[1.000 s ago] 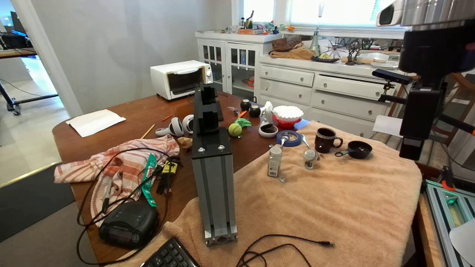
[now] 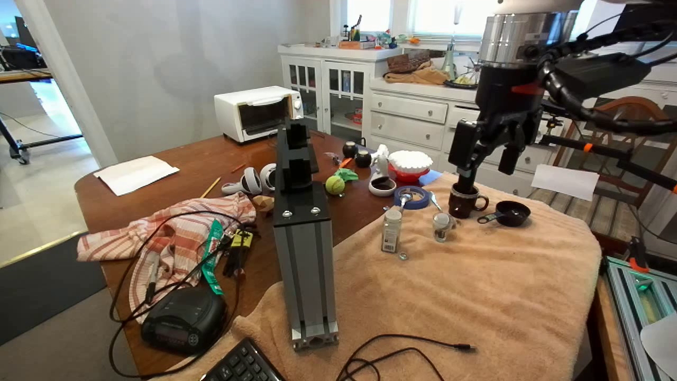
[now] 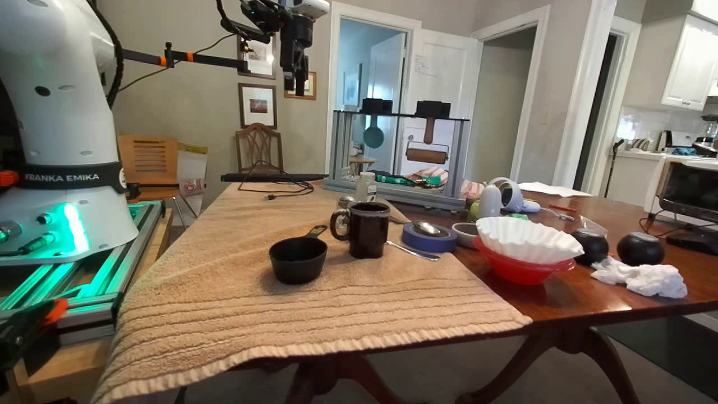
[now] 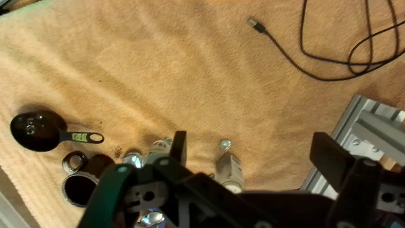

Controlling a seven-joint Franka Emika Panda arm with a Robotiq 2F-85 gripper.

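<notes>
High over the towel-covered table, my gripper [image 2: 487, 172] [image 3: 296, 82] is open, its fingers wide apart with nothing between them. In the wrist view, a labelled glass bottle [image 4: 230, 171] and a small clear stud [image 4: 225, 144] appear in the gap, well below the fingertips. A dark brown mug [image 2: 461, 206] [image 3: 370, 232] stands upright beside a black measuring cup [image 2: 512, 215] [image 3: 298, 261] [image 4: 36, 131]. One finger overlaps the mug in exterior view 1, but exterior view 2 shows them far apart. Near the bottle is a small glass jar [image 2: 441, 227], partly hidden by a finger in the wrist view.
A tall metal rack [image 2: 308, 273] [image 3: 340, 151] holds a hanging turquoise utensil [image 3: 373, 137] and a roller [image 3: 427, 155]. Blue tape [image 2: 415, 198], a red bowl [image 3: 518, 266] and a black cable [image 4: 326, 79] lie around. The towel's middle [image 2: 469, 286] is mostly clear.
My gripper has moved left in exterior view 1, from the right edge of the towel to above the mug's side, and has turned so both fingers show. The table objects have not moved.
</notes>
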